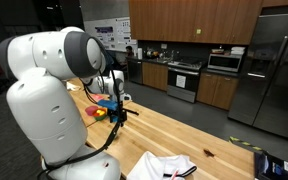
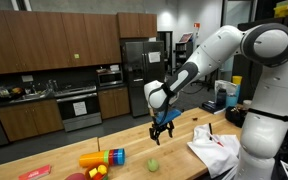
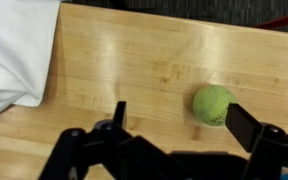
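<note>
My gripper is open, its black fingers spread wide with nothing held between them. Over the wooden table, the wrist view shows a round green object [image 3: 213,104] lying close by the right finger, between the finger lines but off to the right of the middle. In exterior view 2 the gripper [image 2: 163,131] hangs above the table, and that green object [image 2: 153,164] rests on the tabletop below and nearer the camera. Exterior view 1 shows the gripper [image 1: 118,112] beyond the arm's bend.
A white cloth [image 2: 216,150] lies on the table, with its edge [image 3: 19,60] at the wrist view's upper left. A multicoloured cylinder [image 2: 102,157] and several bright red and yellow things stand to one side. Much of the wooden tabletop [image 1: 184,140] is bare.
</note>
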